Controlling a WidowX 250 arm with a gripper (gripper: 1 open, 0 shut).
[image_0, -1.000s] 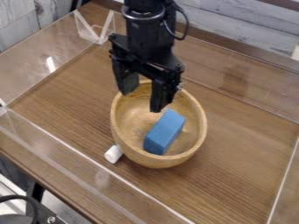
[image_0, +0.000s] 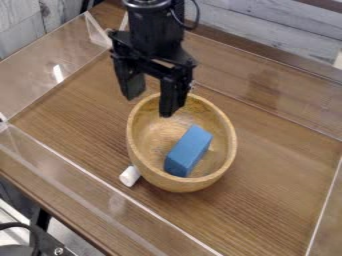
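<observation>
The black robot arm reaches down from the top centre, and its gripper (image_0: 155, 70) hangs open over the back left of a tan round bowl (image_0: 222, 176). Its two dark fingers are spread, with nothing visible held between them. A blue block (image_0: 187, 150) lies in the front right part of the bowl, apart from the gripper.
The wooden table (image_0: 275, 200) is mostly clear around the bowl. A small white object (image_0: 130, 175) lies just outside the bowl at the front left. Black cables are at the lower left edge.
The gripper has moved left, away from the side of the blue block. The bowl and block look unmoved.
</observation>
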